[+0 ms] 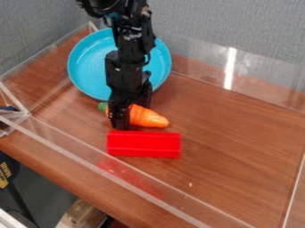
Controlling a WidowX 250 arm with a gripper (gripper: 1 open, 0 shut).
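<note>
An orange toy carrot (pixel 148 118) with a green top lies on the wooden table, between a blue plate (pixel 88 61) behind it and a red block (pixel 145 144) in front. My black gripper (pixel 124 116) is lowered over the carrot's left part, in front of the plate, and hides some of it. Whether the fingers are closed on the carrot is hard to tell.
Clear walls run along the table's edges, with a grey backdrop behind. The right half of the table (pixel 233 147) is bare. Something dark and blue sits at the far left edge.
</note>
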